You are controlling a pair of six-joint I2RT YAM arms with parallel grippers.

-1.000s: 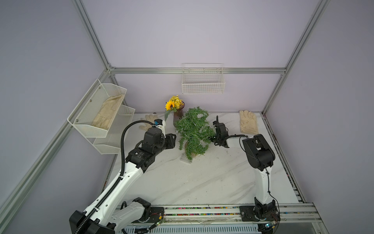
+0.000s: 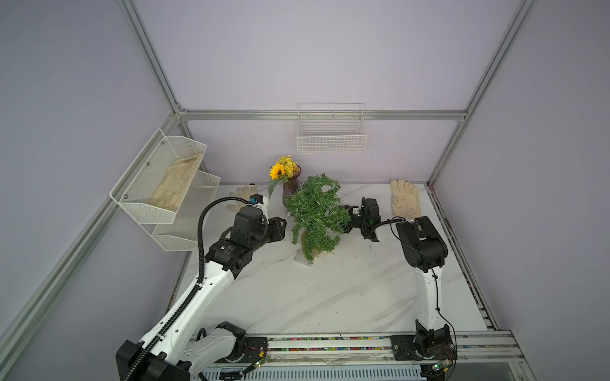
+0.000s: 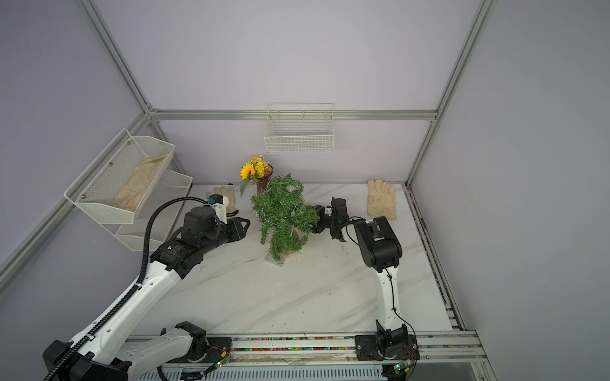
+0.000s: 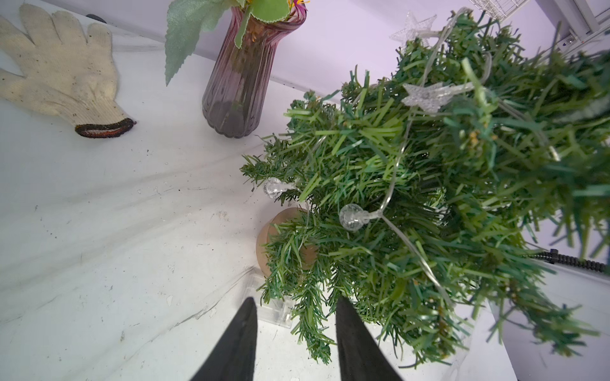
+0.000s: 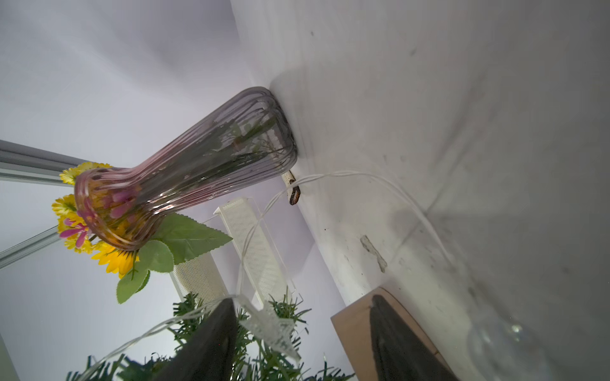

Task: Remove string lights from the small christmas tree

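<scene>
The small green tree (image 2: 315, 212) stands mid-table, with a clear string of lights (image 4: 400, 158) and star and ball bulbs (image 4: 354, 217) draped over it. My left gripper is at the tree's left side, fingers apart, nothing seen between them. My right gripper is low at the tree's right, fingers apart; a loop of the wire (image 5: 343, 174) with a clear star bulb (image 5: 273, 330) hangs near its fingertips, and whether it touches them is unclear.
A vase of flowers (image 3: 260, 184) stands behind the tree's left. Beige gloves lie at the back left (image 4: 70, 76) and back right (image 3: 381, 200). Wire baskets hang on the left (image 2: 146, 212) and back (image 2: 330, 143) walls. The front table is clear.
My left arm is almost still.
</scene>
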